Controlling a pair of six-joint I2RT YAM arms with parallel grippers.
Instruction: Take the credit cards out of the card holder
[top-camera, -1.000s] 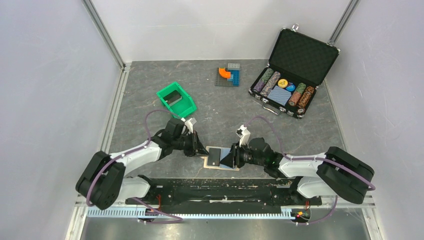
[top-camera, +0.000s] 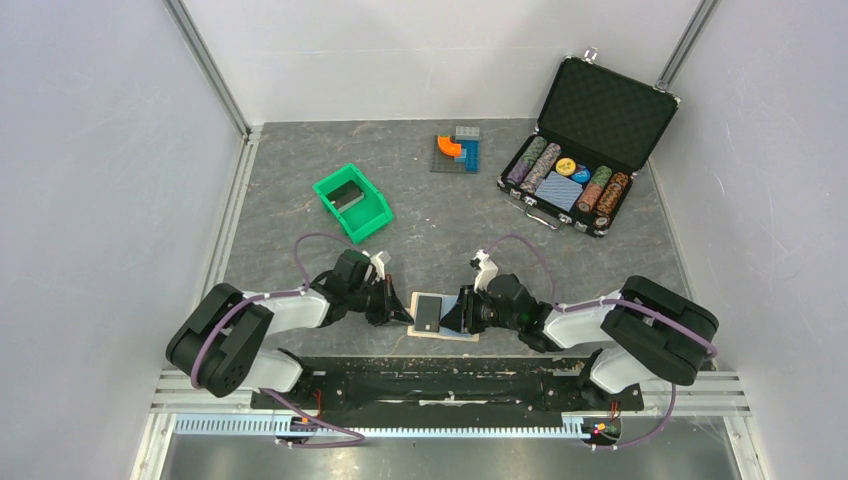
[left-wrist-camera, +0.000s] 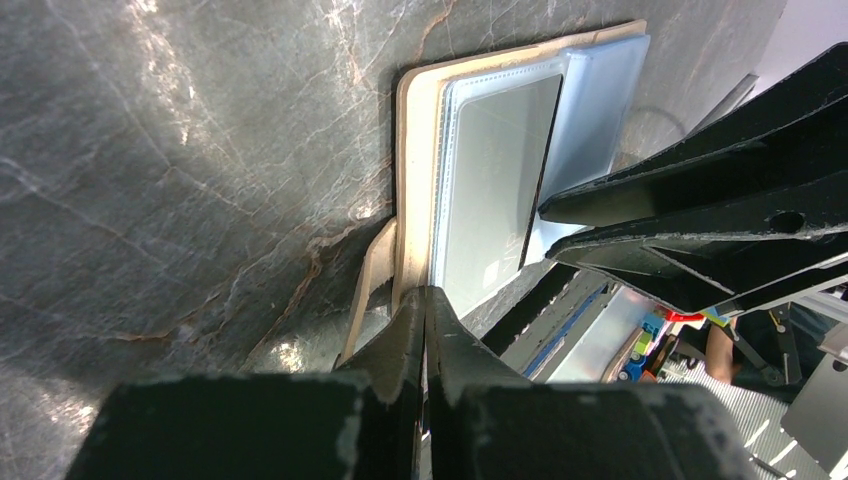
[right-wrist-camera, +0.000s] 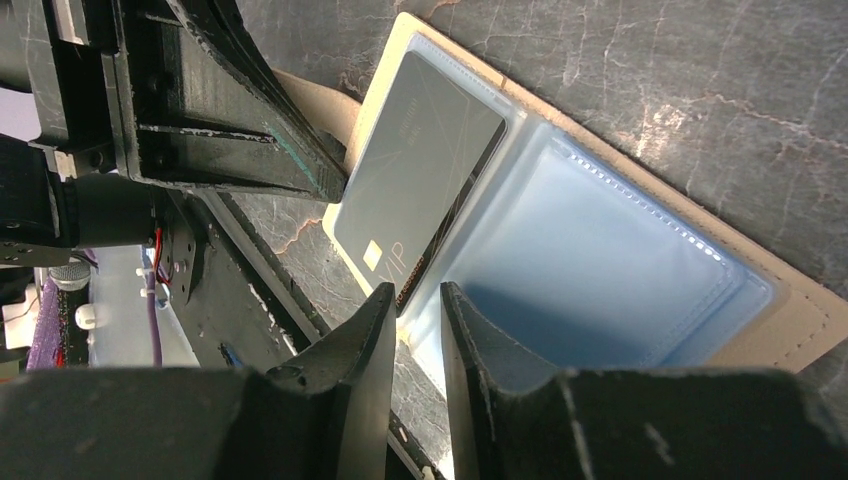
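An open beige card holder (left-wrist-camera: 420, 150) with blue translucent sleeves (right-wrist-camera: 590, 260) lies on the table, a dark card (right-wrist-camera: 410, 170) showing in one sleeve. My left gripper is shut on the holder's edge at its left end. My right gripper is over the sleeves at the card's lower edge, its fingers slightly apart; nothing clearly shows between them.
A green bin (top-camera: 365, 215) holding dark items is at the back left, a brick build (top-camera: 455, 155) at the back middle, an open chip case (top-camera: 570, 185) at the back right. The table's front edge lies just below the holder.
Over the last second both arms have shifted slightly: the left gripper toward the front edge, the right arm's elbow toward the back. The holder appears to lie in the same place.
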